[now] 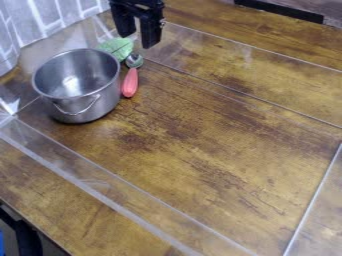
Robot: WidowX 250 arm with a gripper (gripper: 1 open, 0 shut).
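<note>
A steel pot (80,90) stands at the upper left of the wooden table. A red-handled utensil (130,82) with a greyish-green head lies just right of the pot, beside a green cloth-like item (115,46) behind it. The dark gripper (138,30) is at the top edge, above these items; whether it is open or shut is unclear.
A pale crumpled sheet (47,25) fills the back left corner. The middle and right of the table are clear. A dark strip (287,10) runs along the back right edge.
</note>
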